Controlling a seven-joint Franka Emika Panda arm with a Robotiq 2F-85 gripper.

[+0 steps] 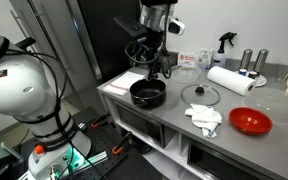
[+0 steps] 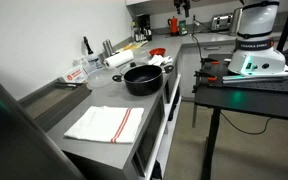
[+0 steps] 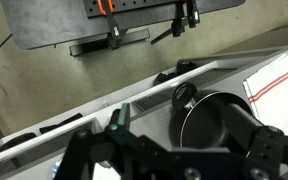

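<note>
My gripper is open and empty, pointing down above the counter. Below it, in the wrist view, lies a black pot, partly covered by the gripper's body at the bottom. The same pot stands upright near the counter's front edge in exterior view 1, its inside looking empty, with the gripper higher up and apart from it. In exterior view 2 the pot sits beyond a white towel with red stripes.
A clear round lid, a crumpled white cloth and a red bowl lie right of the pot. Behind them are a paper roll and several bottles. Open shelves show below the counter.
</note>
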